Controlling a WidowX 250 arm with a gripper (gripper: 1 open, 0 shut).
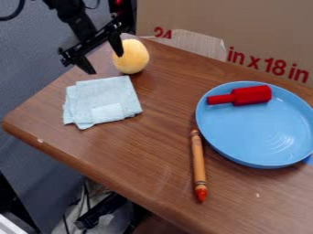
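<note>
My black gripper (101, 58) hangs at the upper left, its fingers spread apart above the table, just left of a round pale-yellow object (132, 58). A folded light-blue cloth (101, 102) lies below it on the wooden table (116, 160). At the right, a red object with a handle (251, 94) rests on a blue plate (254, 135). An orange crayon-like stick (199, 169) lies left of the plate, near the front.
A cardboard box (226, 32) stands along the back, with a pale flap at its foot. The middle of the table is clear. The table's left edge drops to a grey floor area with equipment below.
</note>
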